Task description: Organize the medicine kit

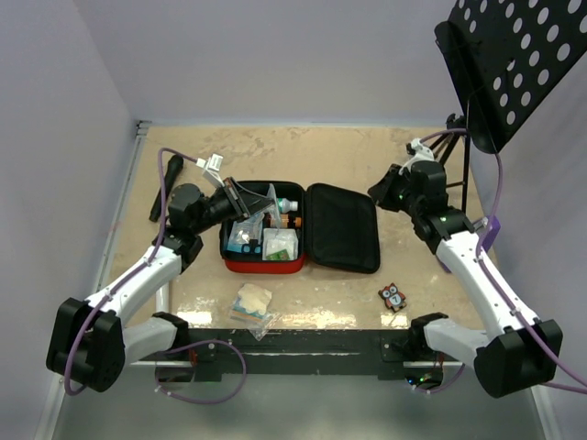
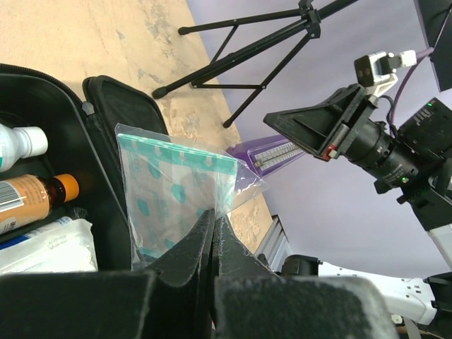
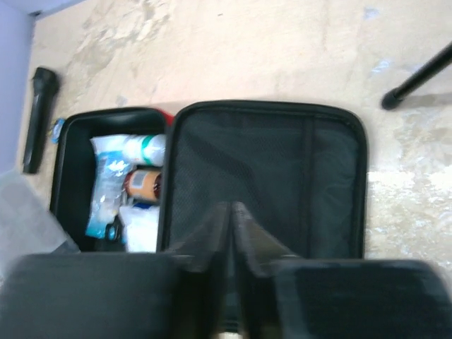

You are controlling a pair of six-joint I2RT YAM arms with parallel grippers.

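The open medicine kit has a red and black base (image 1: pixel 266 267) holding bottles and packets, and its black lid (image 1: pixel 341 229) lies folded out to the right. Over the base, my left gripper (image 1: pixel 266 203) is shut on a clear bag with a teal dotted item (image 2: pixel 173 187) inside, pinched at its lower edge. In the right wrist view the lid's inside (image 3: pixel 240 169) fills the middle, empty. Above the lid's far right corner hangs my right gripper (image 1: pixel 371 192); its fingertips look close together with nothing between, but blur hides how far apart they are.
A white bottle (image 3: pixel 145 150), an amber bottle (image 3: pixel 143 185) and a white packet (image 1: pixel 280 244) lie in the base. In front are a flat bag (image 1: pixel 251 301) and a small red-black item (image 1: pixel 393 297). Tripod legs (image 1: pixel 456 151) and a purple object (image 1: pixel 483 234) stand right.
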